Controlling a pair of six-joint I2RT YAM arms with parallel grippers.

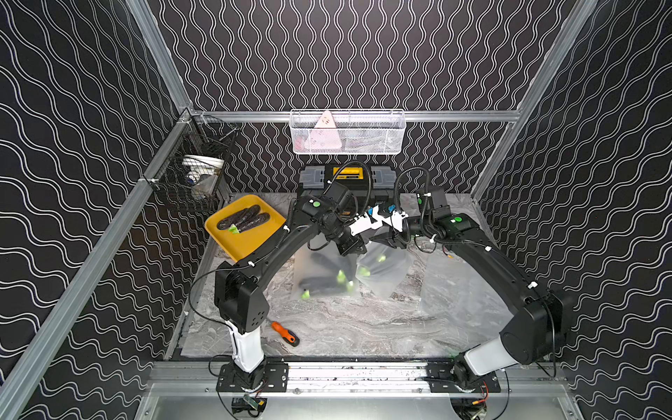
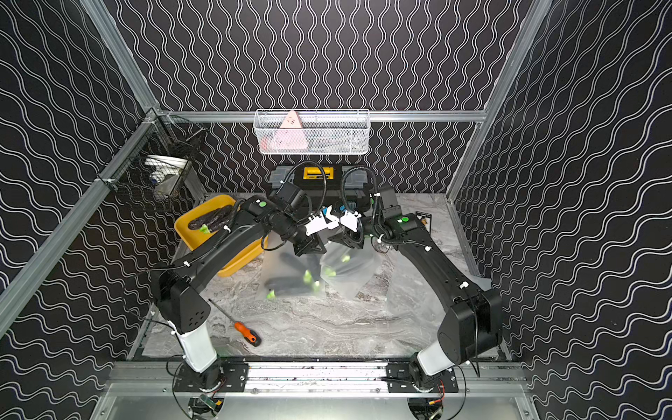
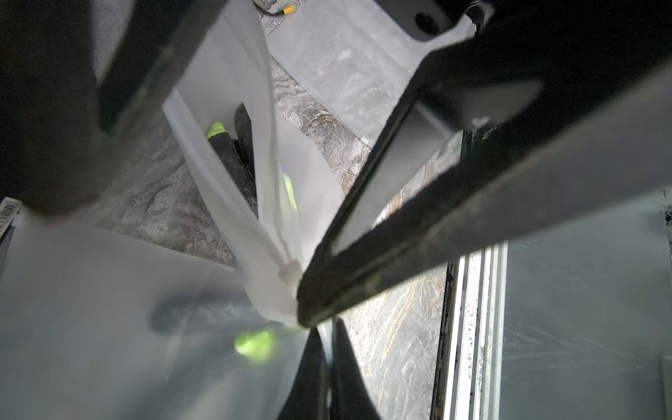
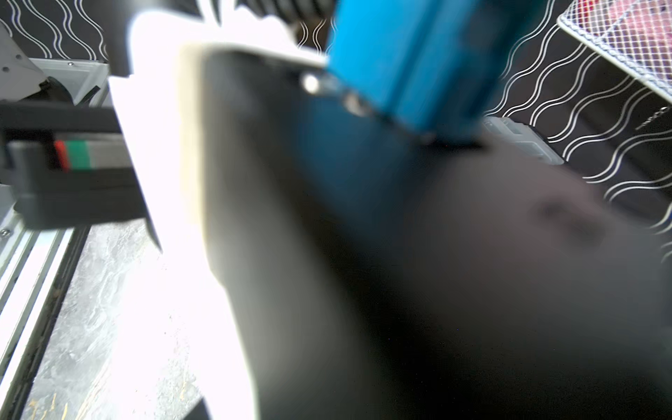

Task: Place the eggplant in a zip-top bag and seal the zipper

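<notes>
My left gripper [image 1: 355,245] is shut, with a white edge of a zip bag [image 3: 210,182] at its fingertips in the left wrist view; the bag hangs open above the table with dark eggplants [image 3: 234,164] visible inside or behind it. My right gripper [image 2: 344,241] is close beside the left one, over the bags; its fingertips are unclear in the blurred right wrist view. A frosted bag [image 1: 315,280] holding eggplants with green stems lies flat beneath my grippers, next to a second filled bag [image 1: 392,276].
A yellow tray [image 1: 220,238] with eggplants sits at left. A screwdriver [image 1: 285,333] lies near the front left. An empty clear bag [image 1: 458,294] lies at right. A toolbox [image 2: 280,173] stands at the back.
</notes>
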